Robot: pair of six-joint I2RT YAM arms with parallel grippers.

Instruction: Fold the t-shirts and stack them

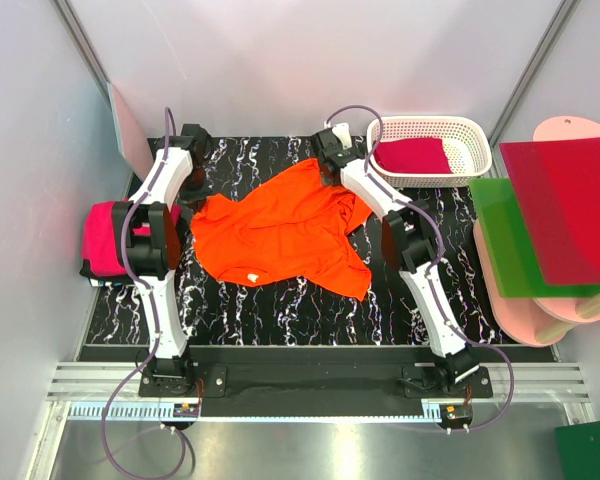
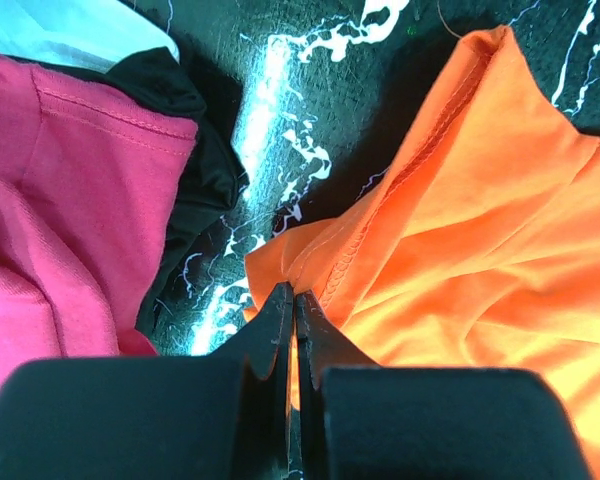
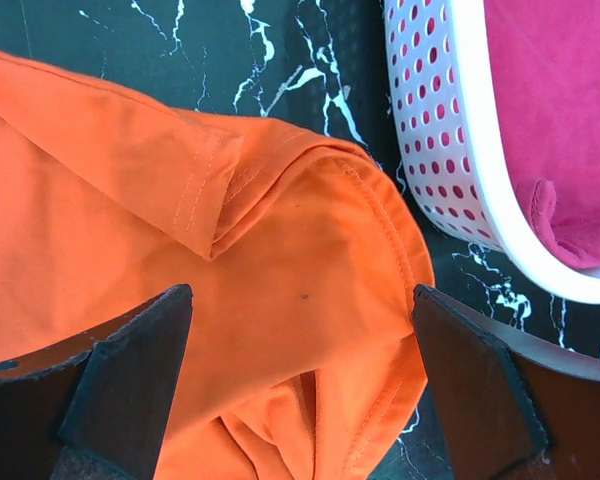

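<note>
An orange t-shirt [image 1: 270,230] lies spread and wrinkled across the middle of the dark marbled table. At its left corner my left gripper is shut, with the shirt's hem gathered at its fingertips. The right gripper stands open over the shirt's upper right part, its fingers apart on either side of a loose fold; the right fingertip comes close to or touches the cloth's edge. To the left sits a pile of pink and black folded cloth [image 2: 90,190]. A dark red garment [image 1: 412,156] rests inside the white basket [image 1: 475,150].
The basket's wall [image 3: 442,110] stands close to the right of the right gripper. Bare table [image 1: 270,315] shows in front of the shirt. Green and red panels [image 1: 520,240] over pink round shapes stand beyond the table's right edge.
</note>
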